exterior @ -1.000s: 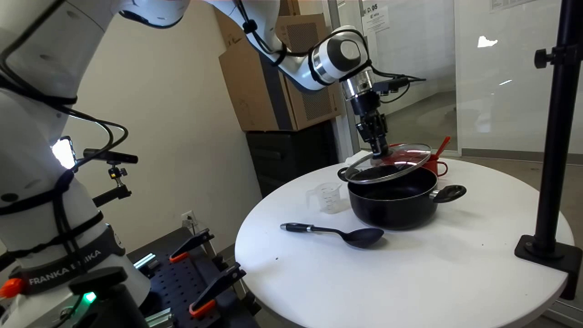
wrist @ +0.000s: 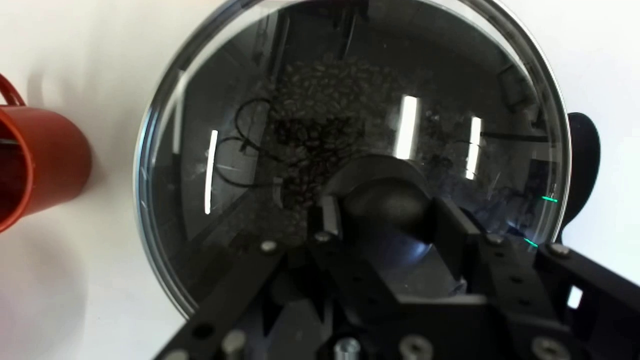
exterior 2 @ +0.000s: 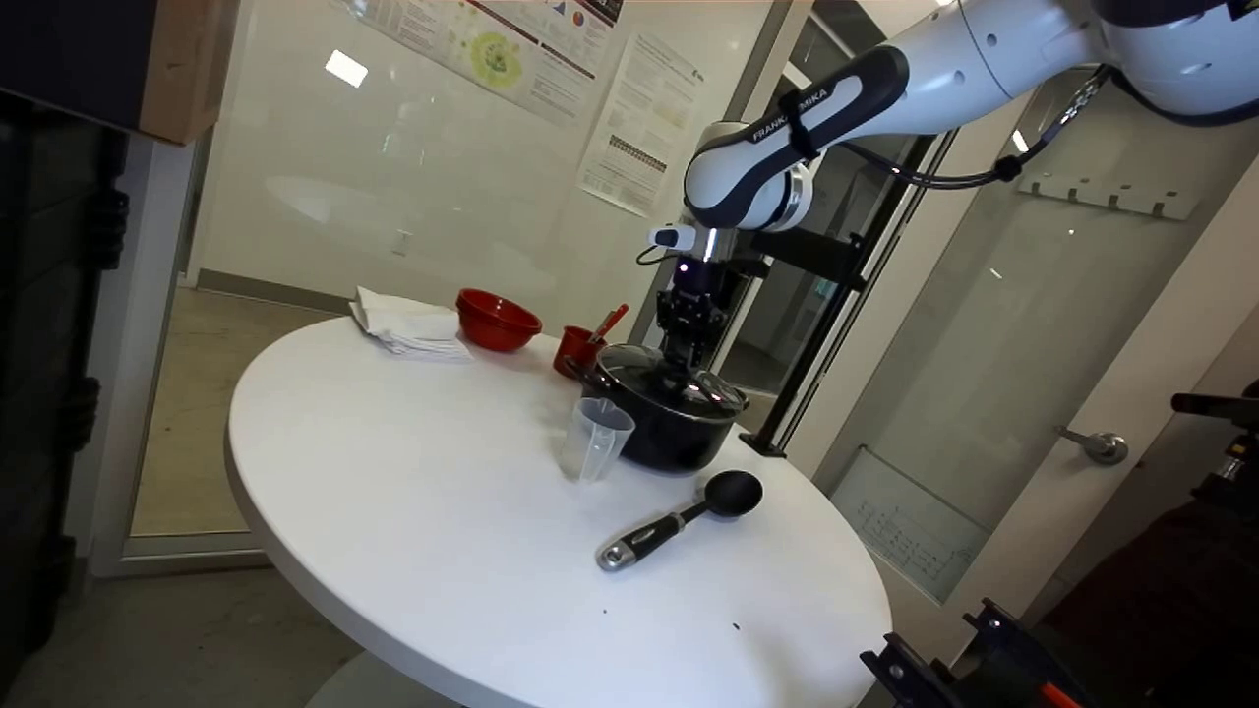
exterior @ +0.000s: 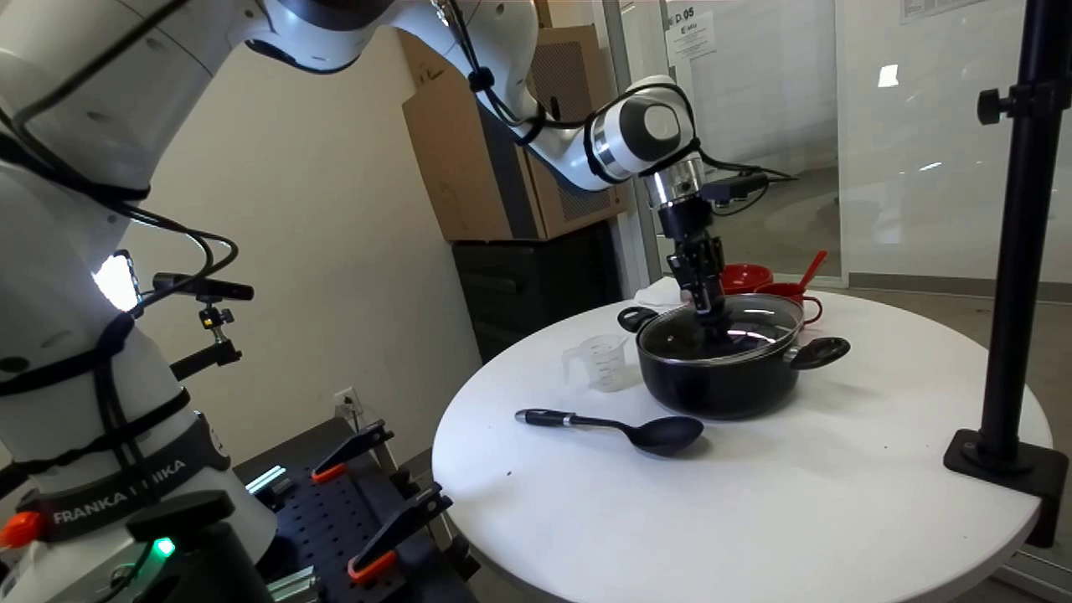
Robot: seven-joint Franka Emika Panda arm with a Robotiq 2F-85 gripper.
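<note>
A black two-handled pot stands on the round white table, and its glass lid lies across the top with its rim at the pot's rim. From above, the wrist view has the lid nearly filling the frame, dark beans showing through the glass. My gripper is shut on the lid's round black knob, one finger on either side. Seen from the other side, the gripper points straight down at the middle of the lid.
A clear measuring cup stands close beside the pot. The black spoon lies in front. Behind are a red mug, a red bowl and white cloths. A black post rises at the table edge.
A second ago the lid hung tilted above the pot, with the pot's inside showing. It has since come down and to the right with my gripper, levelling onto the pot, which has shifted slightly.
</note>
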